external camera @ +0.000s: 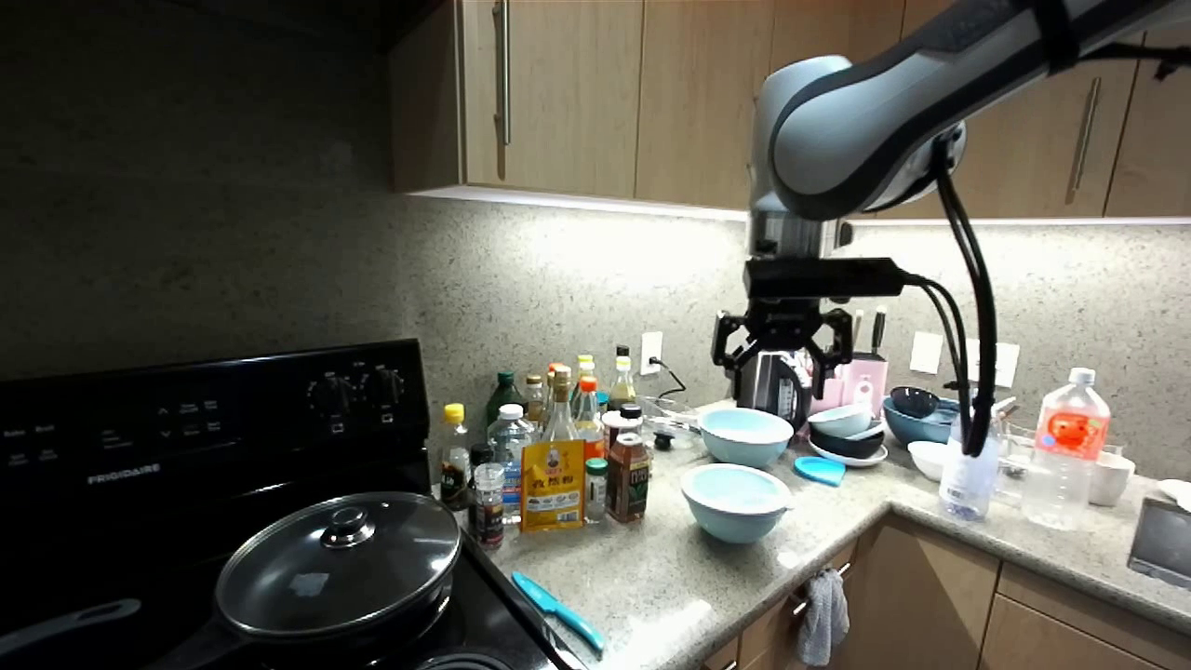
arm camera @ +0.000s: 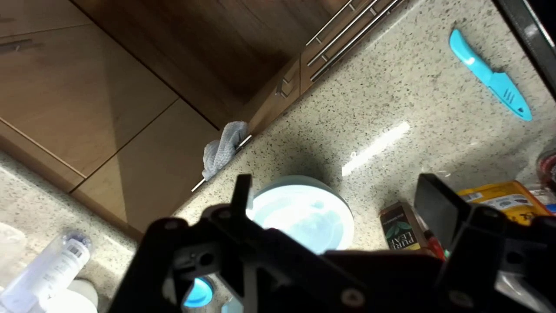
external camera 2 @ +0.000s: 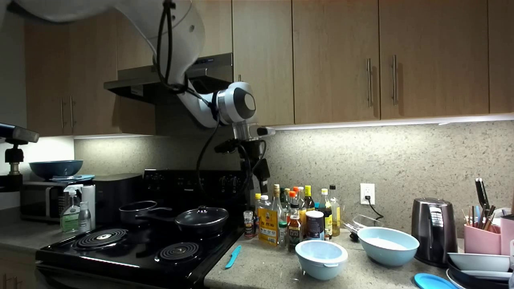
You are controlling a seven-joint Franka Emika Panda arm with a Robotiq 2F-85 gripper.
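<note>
My gripper (external camera: 781, 385) is high over the counter, fingers pointing down and spread wide. Between the two dark fingers in the wrist view there is only empty air, so it stands open. Below it sits a light-blue bowl (arm camera: 305, 216) with a pale, translucent top, near the counter's front edge; in exterior view 1 the same bowl (external camera: 736, 499) stands upright. A second light-blue bowl (external camera: 745, 434) is farther back, by the kettle. The turquoise sheathed knife (external camera: 558, 612) lies on the counter beside the stove.
Several bottles and jars (external camera 2: 294, 233) crowd the counter along the stove side. A lidded pan (external camera: 341, 564) rests on the stove. The metal kettle (external camera 2: 435, 231), stacked dishes (external camera: 850, 435) and plastic bottles (external camera: 1066, 452) stand toward the corner. Bare counter (arm camera: 375, 104) lies between bowl and knife.
</note>
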